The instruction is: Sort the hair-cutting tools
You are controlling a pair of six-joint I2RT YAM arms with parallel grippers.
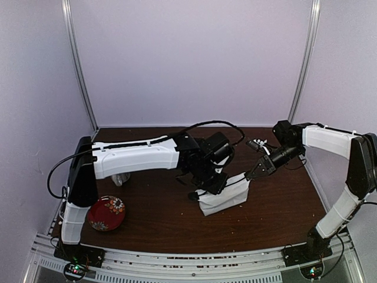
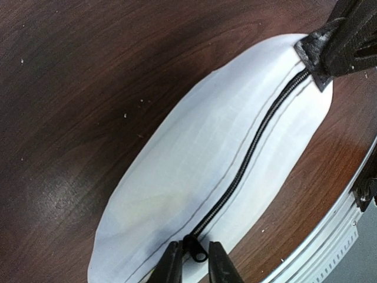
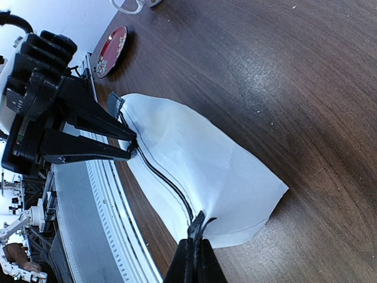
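A white zippered pouch (image 1: 224,197) lies on the brown table between my two grippers, its dark zipper (image 2: 253,150) showing as one narrow line. At the pouch's left end, my left gripper is part open, one finger on either side of the black zipper pull (image 2: 195,250). The right wrist view shows the left fingertips (image 3: 125,154) low against the zipper. My right gripper is shut on the black end tab (image 3: 197,227) at the opposite end. No hair cutting tools are visible.
A red flowered plate (image 1: 106,213) sits at the left front. Behind it, partly covered by the left arm, is a pale cup-like object (image 1: 121,178), its handle (image 3: 126,9) showing in the right wrist view. Bare table (image 1: 277,218) lies right of the pouch.
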